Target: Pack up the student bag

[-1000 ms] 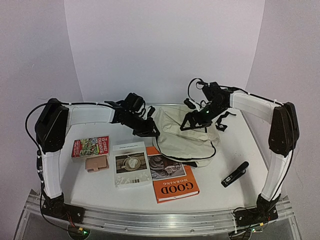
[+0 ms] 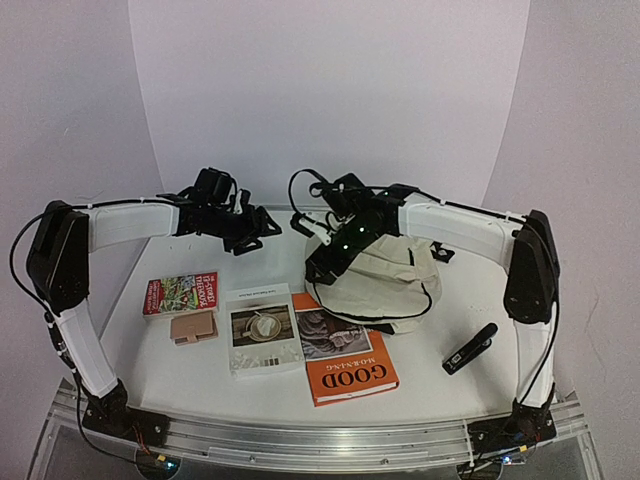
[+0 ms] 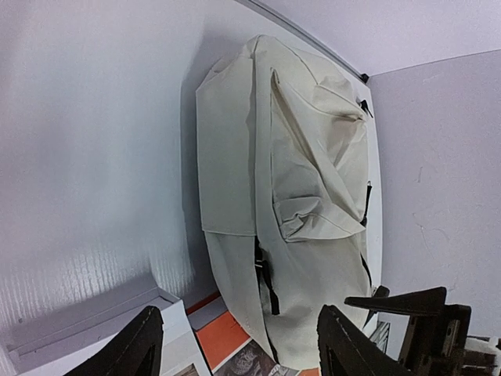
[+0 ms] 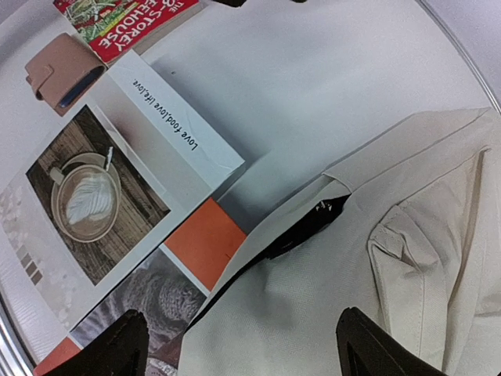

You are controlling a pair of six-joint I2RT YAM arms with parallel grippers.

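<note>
A cream bag (image 2: 370, 295) lies open-side unclear on the table, seen wrinkled with black straps in both wrist views. My right gripper (image 2: 320, 265) hangs over the bag's left part; in the right wrist view its fingers are spread above the fabric. My left gripper (image 2: 255, 235) stands above the table left of the bag, fingers apart with nothing visible between them. Books lie in front: a red Treehouse book (image 2: 180, 290), a white book with a coffee picture (image 2: 260, 350), an orange GOOD MORNING book (image 2: 350, 370). A pinkish wallet (image 2: 193, 327) lies by the red book.
A black stapler-like object (image 2: 468, 350) lies at the front right. Grey walls enclose the table on three sides. Bare table shows at the back left and the front right.
My left gripper has moved left and up, away from the bag's edge. My right gripper has moved left and toward the front over the bag. The objects look unmoved.
</note>
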